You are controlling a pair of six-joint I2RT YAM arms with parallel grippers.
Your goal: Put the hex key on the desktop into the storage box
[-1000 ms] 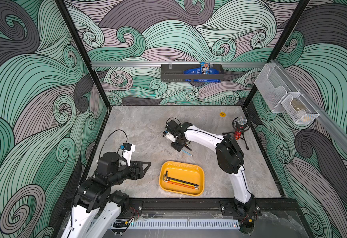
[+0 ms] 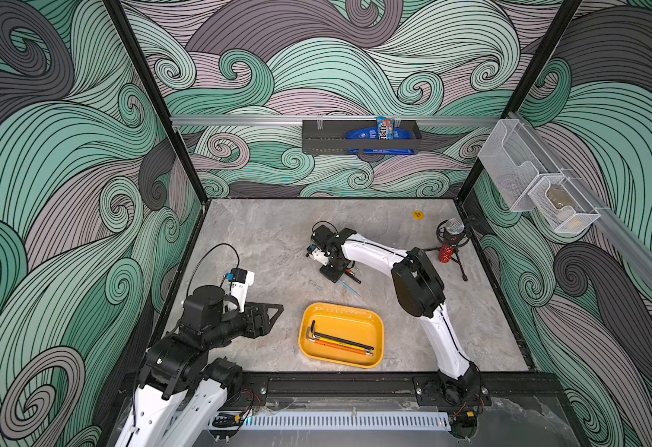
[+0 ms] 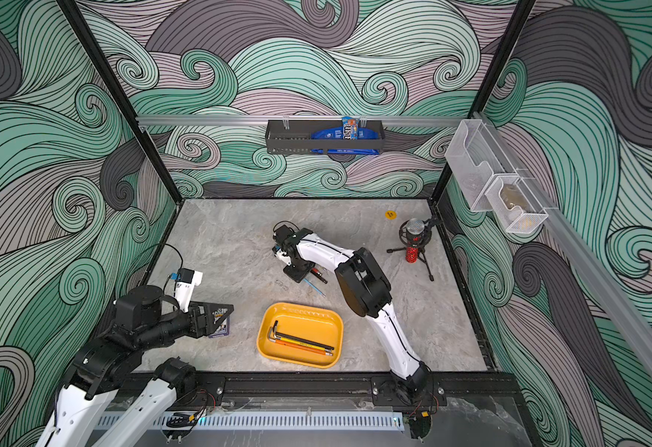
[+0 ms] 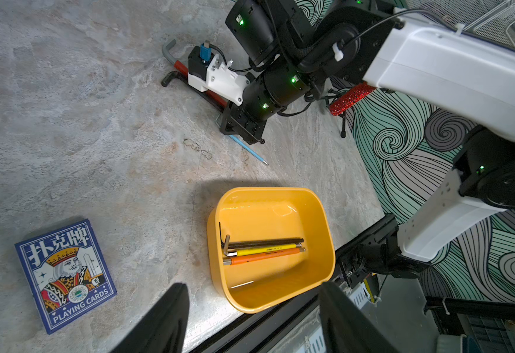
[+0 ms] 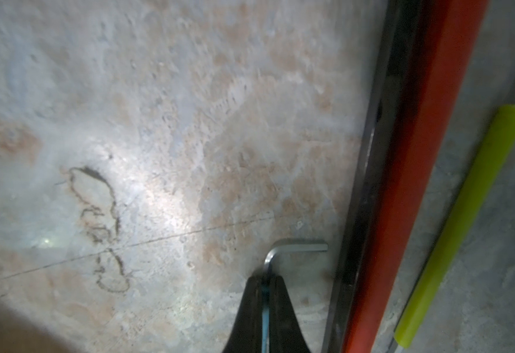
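In the right wrist view my right gripper is shut on a thin blue hex key [image 5: 295, 247]; its silver bent end shows past the tips and its blue shaft runs back between the fingers. The shaft's far end [image 4: 249, 150] sticks out toward the storage box, and I cannot tell whether the key is off the desk. A black hex key [image 5: 363, 194], a red one [image 5: 419, 176] and a yellow-green one [image 5: 462, 226] lie close by on the right. The yellow storage box [image 4: 269, 294] holds several hex keys. My left gripper is open and empty.
A blue playing card box [image 4: 66, 276] lies on the desk beneath the left arm. At the right stands a microphone on a tripod [image 2: 452, 238]. Between the right gripper and the storage box the desk is clear.
The right arm's elbow has swung a little left, while its gripper has shifted only slightly. The blue key's visible end has moved slightly with it. The left arm looks the same.
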